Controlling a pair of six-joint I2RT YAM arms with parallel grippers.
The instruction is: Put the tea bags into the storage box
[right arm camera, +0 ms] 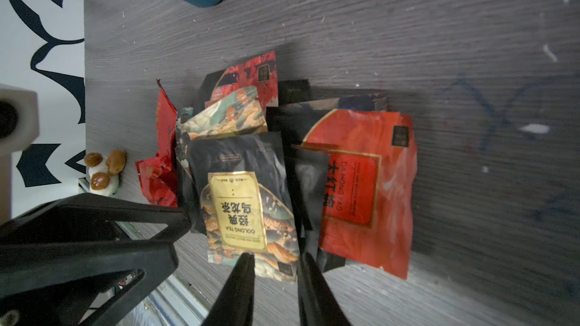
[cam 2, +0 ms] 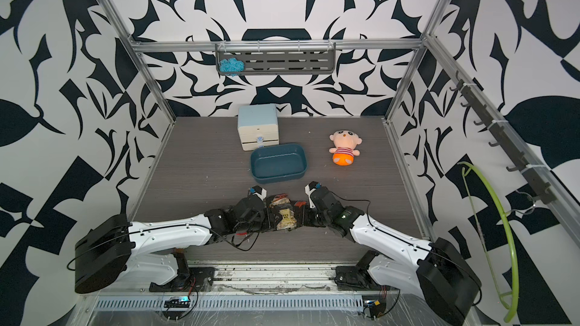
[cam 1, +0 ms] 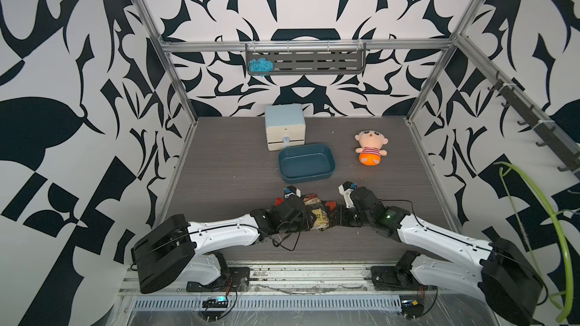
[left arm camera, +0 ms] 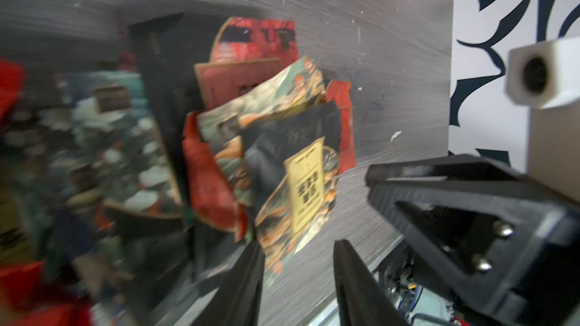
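Several tea bags overlap in a loose pile on the dark table, among them an oolong bag with a gold label (right arm camera: pixel 236 210) on top, and a red one (right arm camera: pixel 366 187) at its right in the right wrist view. Above the pile's left part is my left gripper, part open, with no bag between its fingers. My right gripper reaches over the pile from the right, also part open, its fingertips close to the oolong bag's lower edge; whether they touch it I cannot tell. The teal box (cam 1: pixel 306 163) behind the pile is empty.
A small white drawer cabinet (cam 1: pixel 285 126) stands behind the teal box. To the right sits a plush doll (cam 1: pixel 370 148). My two arms are close together over the pile. Bare table lies to the left and right.
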